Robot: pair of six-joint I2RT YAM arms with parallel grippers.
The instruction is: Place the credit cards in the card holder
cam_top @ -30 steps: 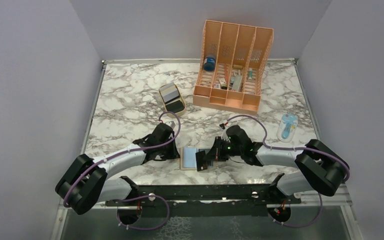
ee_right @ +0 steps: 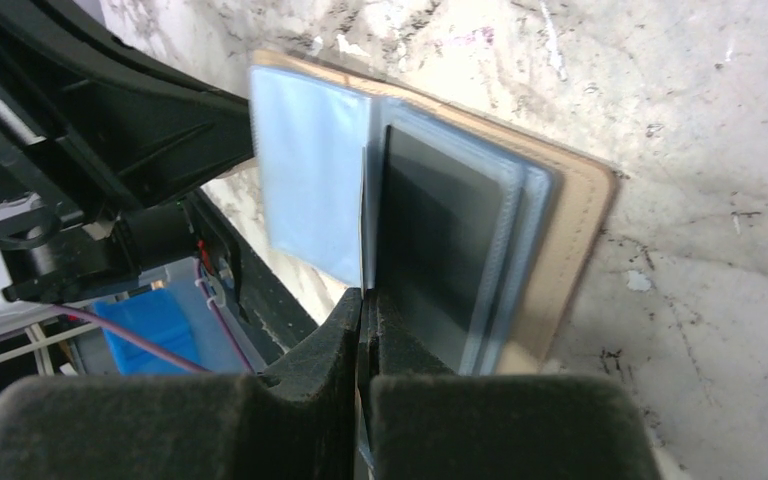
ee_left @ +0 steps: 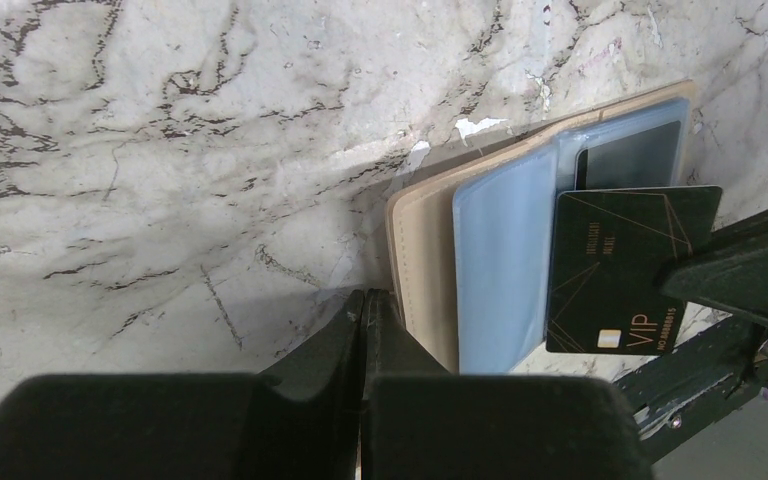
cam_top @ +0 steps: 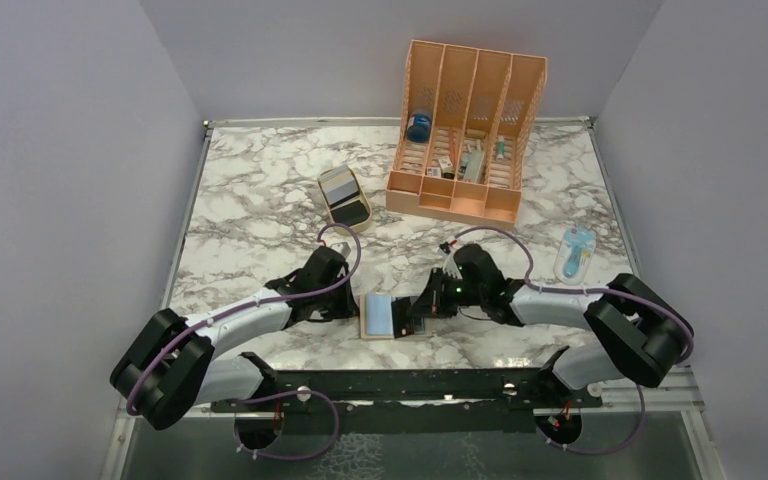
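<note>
The open card holder (ee_left: 505, 265), beige with light blue sleeves, lies on the marble table. A dark VIP card is over its right side, its edge upright near the middle seam in the right wrist view. My right gripper is shut on the card's edge. My left gripper is shut at the holder's left edge, with no card between its fingers.
A peach organizer (cam_top: 455, 200) with small items stands at the back. A small beige case (cam_top: 345, 200) lies left of it, and a blue item in packaging (cam_top: 575, 255) lies at the right. The back-left table is otherwise clear.
My right gripper and the dark card have shifted slightly up in the top view. The left arm has not visibly moved.
</note>
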